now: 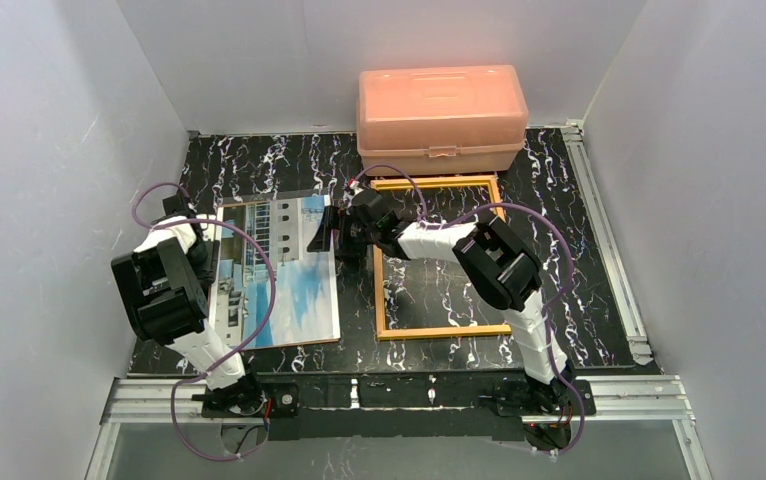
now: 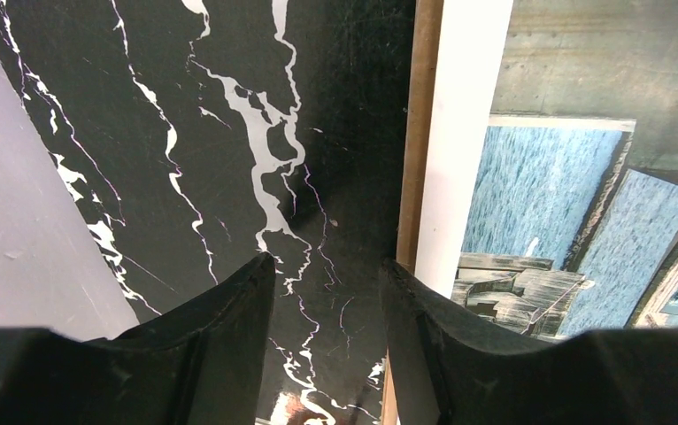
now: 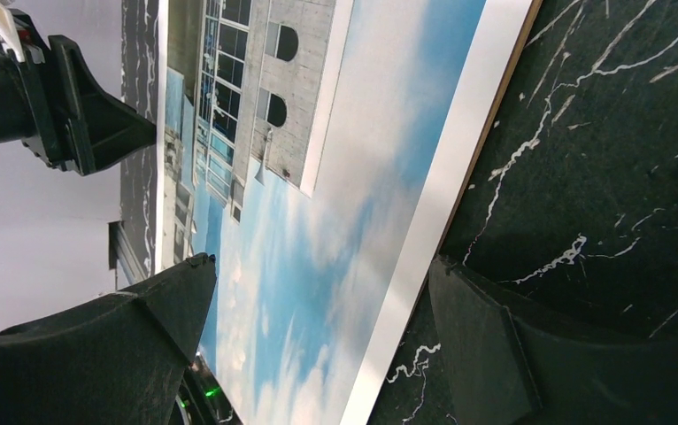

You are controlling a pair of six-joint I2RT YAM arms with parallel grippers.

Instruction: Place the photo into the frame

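Observation:
The white-bordered photo [image 1: 299, 290], lying on a thin brown backing, rests flat on the left part of the table. To its right is the empty yellow wooden frame [image 1: 444, 331], partly covered by my right arm. My left gripper is open beside the photo's left edge, bare table between its fingers; its right finger [image 2: 411, 328] appears against that edge. Across the photo's right edge stands my right gripper, open, one finger over the print and the other [image 3: 477, 328] just outside the border. Whether either right finger touches it I cannot tell.
A pink box [image 1: 443, 115] stands against the back wall behind the frame. Purple cables [image 1: 271, 290] loop over the photo and the right arm. Bare black marbled table [image 1: 569, 280] lies to the frame's right.

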